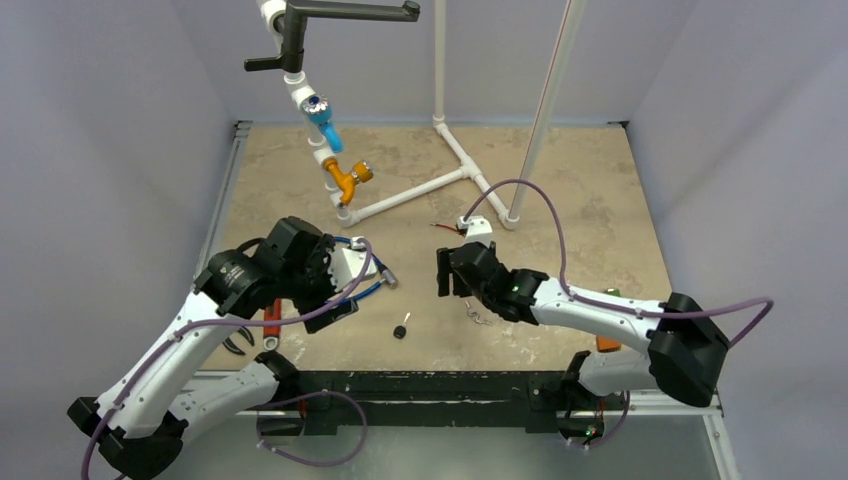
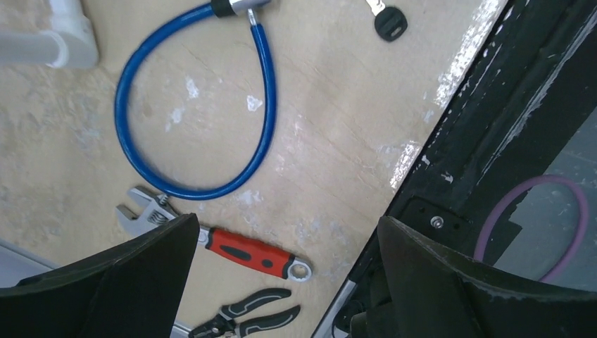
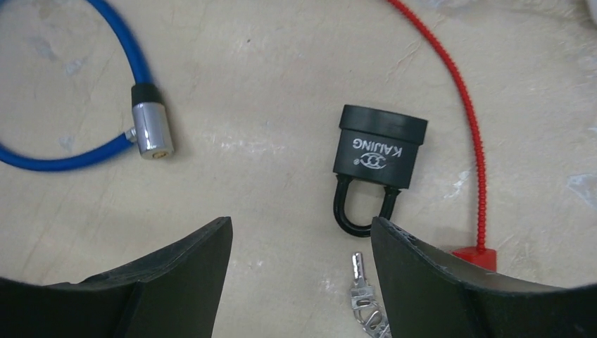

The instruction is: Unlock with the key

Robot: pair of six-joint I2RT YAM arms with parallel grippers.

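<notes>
A black-headed key [image 1: 400, 330] lies on the board between my two grippers, and its head [image 2: 391, 24] shows at the top of the left wrist view. The blue cable lock [image 3: 152, 130] forms a loop with a silver lock barrel. In the right wrist view, a black padlock [image 3: 373, 146] lies flat with its shackle closed; from the top it is hidden. Small silver keys [image 3: 365, 299] lie just below it, partly behind a finger. My right gripper hovers open above this area, empty. My left gripper is open above the board, holding nothing.
An adjustable wrench [image 2: 250, 252] and pliers [image 2: 257, 310] lie at the left. A red cable [image 3: 464, 105] curves right of the padlock. White pipes [image 1: 420, 187] and taps [image 1: 345, 178] stand behind. The board's middle front is mostly clear.
</notes>
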